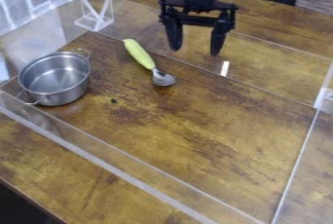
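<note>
My black gripper (197, 40) hangs in the upper middle of the camera view, its two fingers spread wide with nothing between them. Down and left from it lies a utensil with a long pale yellow-green handle (139, 55) and a metal head (162, 78), on the wooden table. A steel pot (56, 84) with two wire handles stands at the left.
Clear plastic walls border the wooden work area (221, 150) on several sides. A small white rack (96, 16) is at the back left. The middle and right of the table are bare, apart from a small white strip (225, 68).
</note>
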